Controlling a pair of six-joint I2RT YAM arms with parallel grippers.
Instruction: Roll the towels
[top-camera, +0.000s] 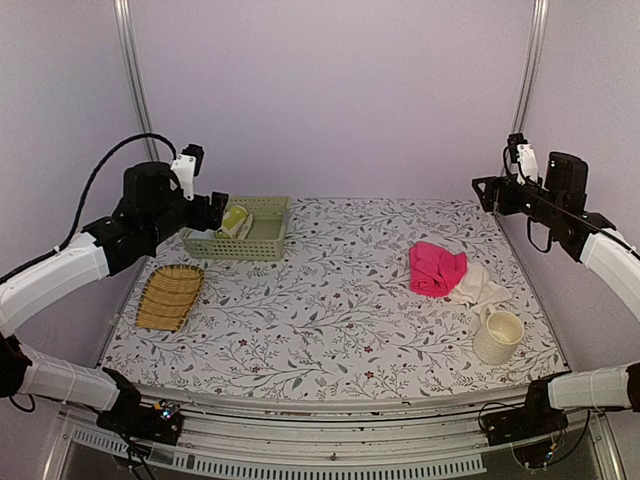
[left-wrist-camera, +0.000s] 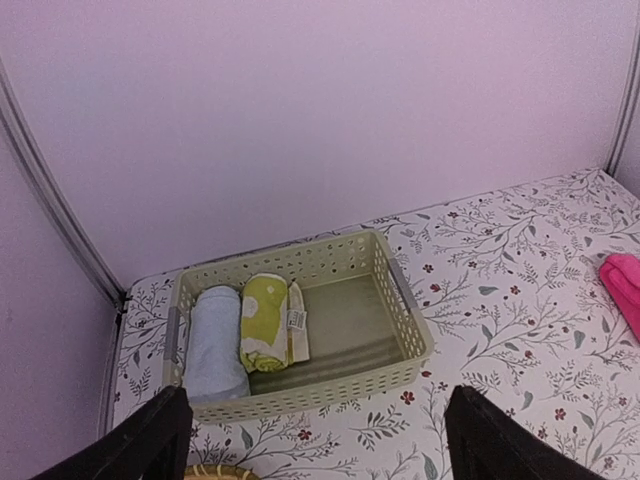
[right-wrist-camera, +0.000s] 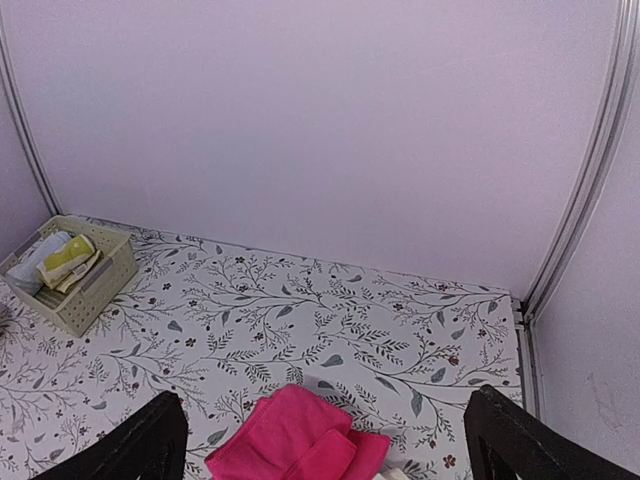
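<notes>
On the right half of the table a pink towel (top-camera: 436, 269) lies crumpled, with a white towel (top-camera: 480, 290) heaped against its right side. A green basket (left-wrist-camera: 410, 372) at the back left holds a rolled pale blue towel (left-wrist-camera: 216, 345) and a rolled yellow-green towel (left-wrist-camera: 264, 320). My left gripper is raised near the basket, its fingers wide apart and empty. High at the back right, my right gripper stands open with nothing in it; the pink towel (right-wrist-camera: 300, 440) shows below between its fingers.
A brown woven tray (top-camera: 170, 297) lies at the left edge of the table. Close to the right front corner stands a cream mug (top-camera: 498, 337). The middle of the patterned tabletop (top-camera: 330, 310) is free. Walls close off the back and both sides.
</notes>
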